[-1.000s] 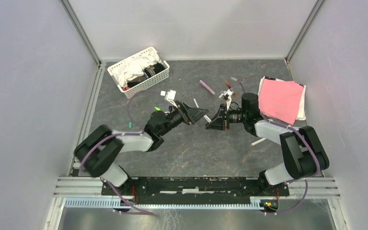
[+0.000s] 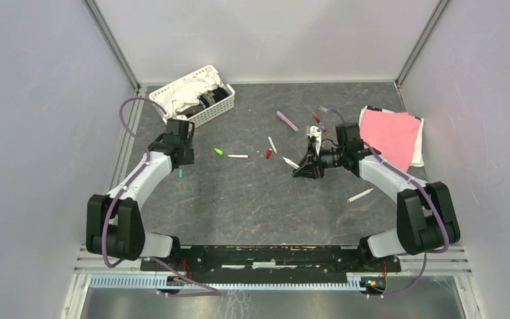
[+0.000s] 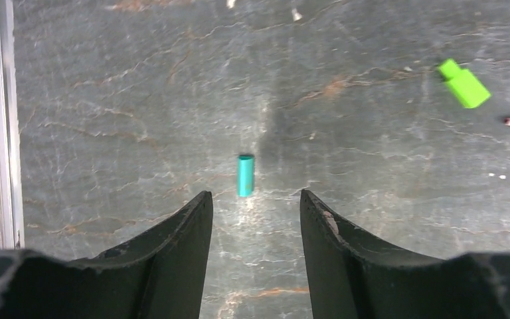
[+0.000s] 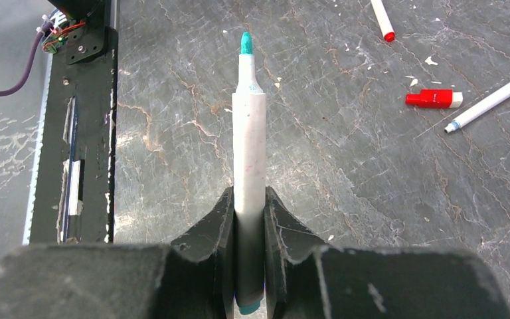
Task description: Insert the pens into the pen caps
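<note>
My left gripper is open and empty above a small teal cap [image 3: 245,176], which lies on the table at the left. My right gripper is shut on a white pen [image 4: 248,146] with a teal tip, held over the middle right. A green cap [image 3: 466,87] lies right of the teal cap. A red cap [image 4: 431,98] lies near a white pen [image 4: 490,102], and another pen with a red end [image 4: 382,18] lies farther off.
A white basket [image 2: 210,115] of cloths stands at the back left. Pink cloth [image 2: 385,133] lies at the right, with a loose pen [image 2: 360,195] below it. The front middle of the table is clear.
The left arm has swung away from the right gripper to the left side, over the teal cap. The right gripper, still holding the pen, has shifted slightly right.
</note>
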